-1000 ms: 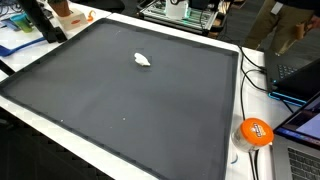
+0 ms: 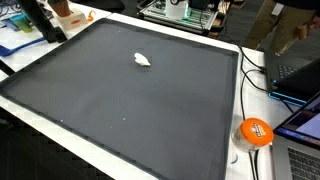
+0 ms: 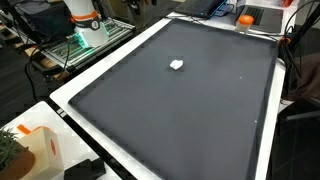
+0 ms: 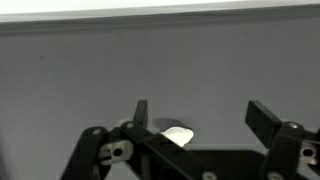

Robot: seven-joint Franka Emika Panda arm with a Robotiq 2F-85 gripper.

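Note:
A small white object point(image 2: 142, 59) lies by itself on the dark grey board point(image 2: 120, 105), toward the board's far side in exterior view 1. In exterior view 2 the same white object point(image 3: 176, 64) rests on bare surface. The wrist view has the white object point(image 4: 178, 136) low in the picture, partly hidden behind the gripper's body. My gripper stands open above the board, its two fingers wide apart, nothing held between them. What exactly the white object is cannot be made out.
An orange-topped round item point(image 2: 254, 134) stands on the white table strip beside a laptop point(image 2: 292, 85) and cables. At the other side sits a terracotta pot point(image 3: 14, 156) near a cream box. Most of the board is clear.

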